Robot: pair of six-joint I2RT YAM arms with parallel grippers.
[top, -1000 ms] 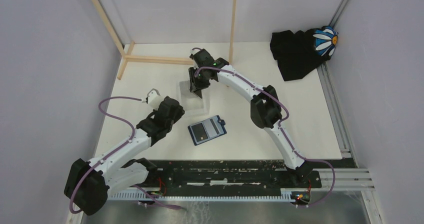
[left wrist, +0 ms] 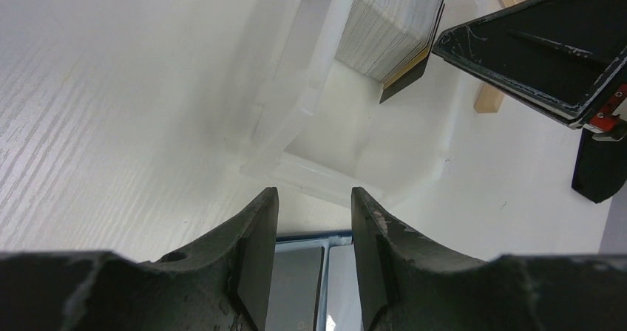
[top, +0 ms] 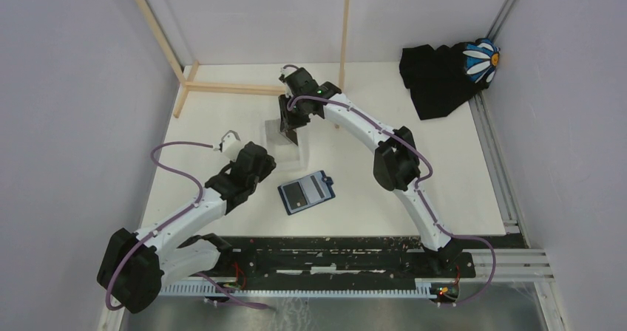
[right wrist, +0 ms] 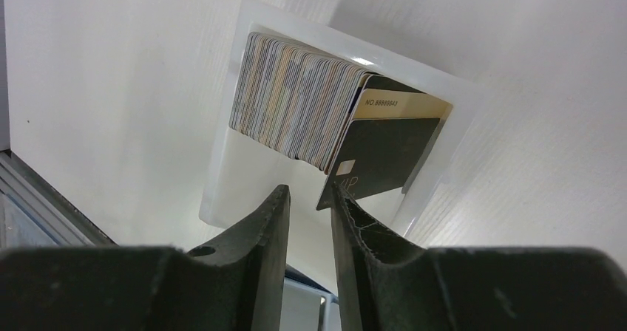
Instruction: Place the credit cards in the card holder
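A row of credit cards [right wrist: 296, 98] stands packed in a white box [top: 283, 164]. One black card [right wrist: 392, 150] leans against the end of the row, beside a gold one [right wrist: 399, 104]. My right gripper is over the box, its fingers open and nothing between them. On the table in front of the box lies the card holder [top: 306, 192], grey and blue with a dark panel. My left gripper hovers to the left of the box, part open and empty, with the holder [left wrist: 296, 287] visible beyond its fingers.
A wooden frame [top: 236, 89] stands behind the box. Black cloth [top: 432, 80] with a flower print lies at the far right. The table [top: 444, 161] is bare to the right of the holder.
The right gripper has shifted slightly up and away over the box. My left arm has edged a little to the right. Box and holder have stayed in place.
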